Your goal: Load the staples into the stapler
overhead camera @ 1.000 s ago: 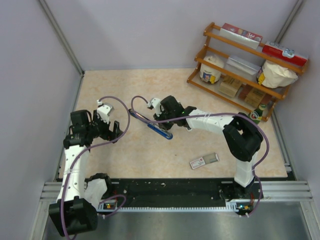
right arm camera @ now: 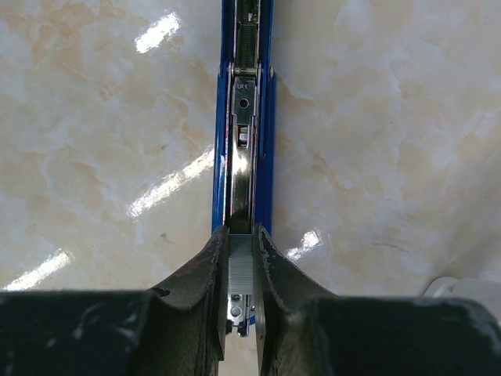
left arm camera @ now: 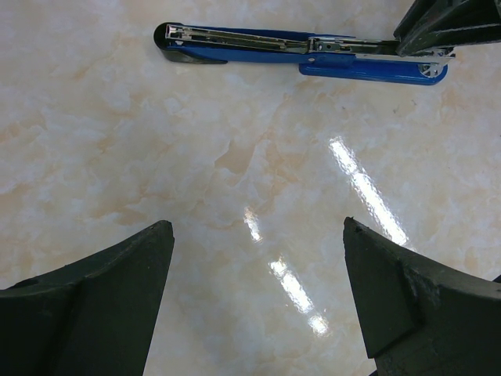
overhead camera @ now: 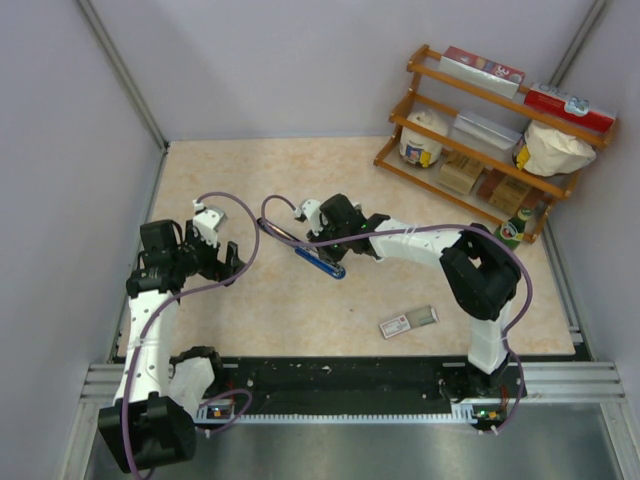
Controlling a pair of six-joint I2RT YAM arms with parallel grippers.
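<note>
The blue stapler (overhead camera: 320, 263) lies opened out flat near the table's middle, its metal channel (right arm camera: 241, 184) facing up. Over the front end of that channel, my right gripper is shut on a grey strip of staples (right arm camera: 241, 266). The strip lines up with the channel; whether it rests fully inside cannot be told, as the fingers cover its sides. In the left wrist view, the stapler (left arm camera: 258, 47) spans the top, with the right fingers (left arm camera: 450, 27) at its right end. My left gripper stands open and empty, well apart from the stapler.
A staple box (overhead camera: 408, 322) lies front right on the table. At the back right stands a wooden shelf (overhead camera: 480, 150) with boxes and tubs, a green bottle (overhead camera: 512, 228) beside it. Bare table separates the left gripper from the stapler.
My right gripper has shifted very slightly forward and down along the stapler. The left arm and the stapler look still.
</note>
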